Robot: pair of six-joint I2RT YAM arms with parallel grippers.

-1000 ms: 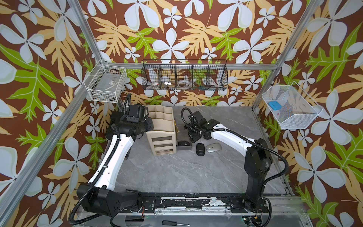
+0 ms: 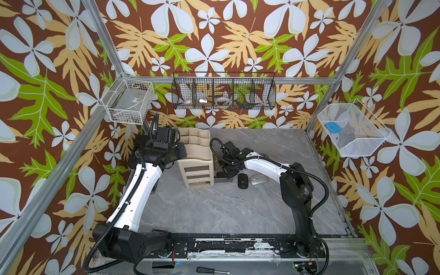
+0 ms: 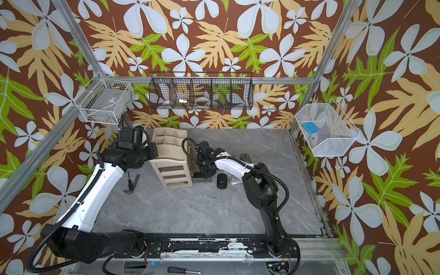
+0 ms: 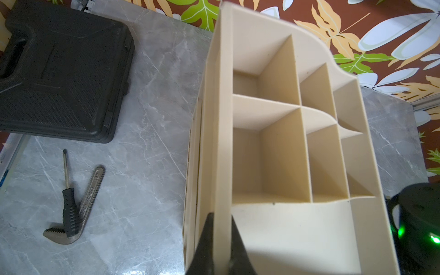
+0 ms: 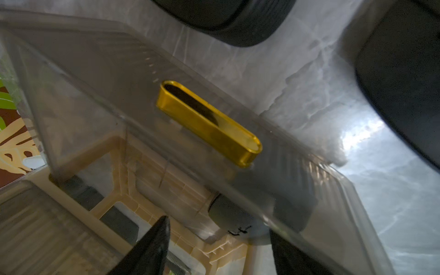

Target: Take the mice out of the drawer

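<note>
The tan organizer (image 2: 197, 167) stands with a clear drawer (image 5: 114, 68) pulled out on its right side, marked by a gold handle (image 5: 206, 123). Through the clear plastic, the right wrist view shows a dark mouse (image 5: 238, 224) inside the drawer. My right gripper is over the drawer with its fingers part open, above the mouse. At the organizer's upper left, my left gripper is shut on the side wall's edge. A black mouse (image 2: 243, 180) and a silver mouse (image 2: 259, 179) lie right of the drawer.
Another dark mouse (image 3: 245, 158) lies behind the right arm. Left of the organizer are a black case (image 4: 64, 73), a screwdriver (image 4: 70, 206) and a wrench (image 4: 89, 201). The front of the table (image 2: 229, 213) is clear. Wire baskets (image 2: 224, 94) hang at the back.
My right gripper has moved left to over the drawer, so the mouse in it is now hidden in the top left view. The left arm and organizer stay about where they were.
</note>
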